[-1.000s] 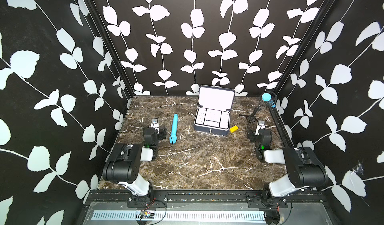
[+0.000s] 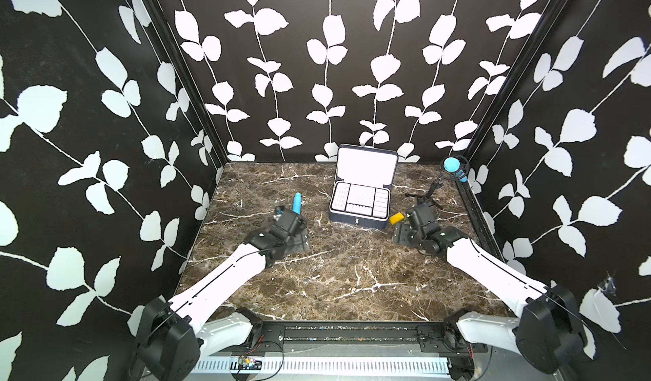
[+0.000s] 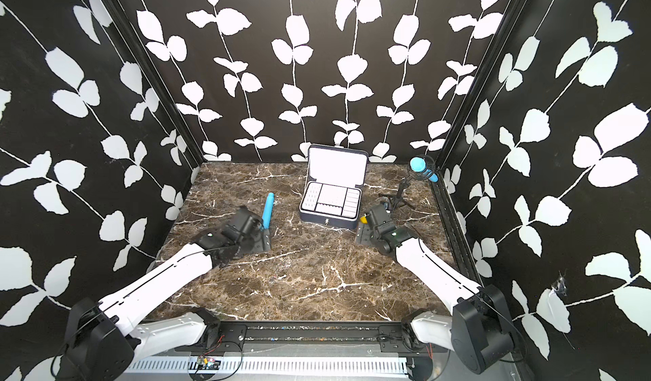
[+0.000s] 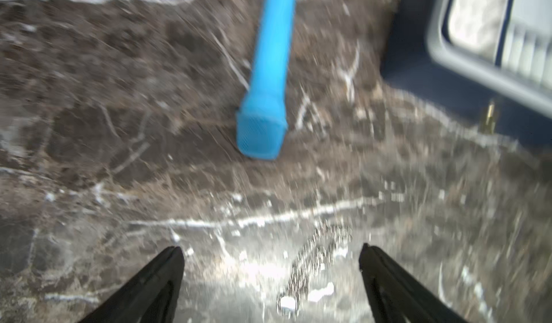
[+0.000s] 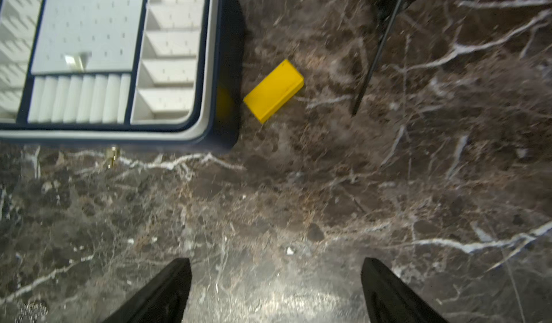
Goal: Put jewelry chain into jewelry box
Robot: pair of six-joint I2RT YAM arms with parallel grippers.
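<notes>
The jewelry box (image 2: 359, 217) stands with its lid up at the back middle. Its pale inner tray with small compartments shows in the right wrist view. A thin, beaded-looking strip, possibly the jewelry chain (image 4: 307, 262), lies on the table between the fingers of my left gripper as seen in the left wrist view; blur leaves this uncertain. That gripper is open, above the table in front of the blue microphone, left of the box. My right gripper is open over bare marble, to the front right of the box, with nothing between its fingers.
A blue handheld microphone (image 4: 270, 76) lies left of the box. Close to the box's right side sits a yellow block (image 5: 273, 90). Behind my right gripper stands a blue-topped microphone on a black stand (image 2: 452, 165). The front middle of the table looks mostly clear.
Both arms have extended and swung inward over the table. My left gripper has come in front of the blue microphone, my right beside the yellow block. The box has stayed put.
</notes>
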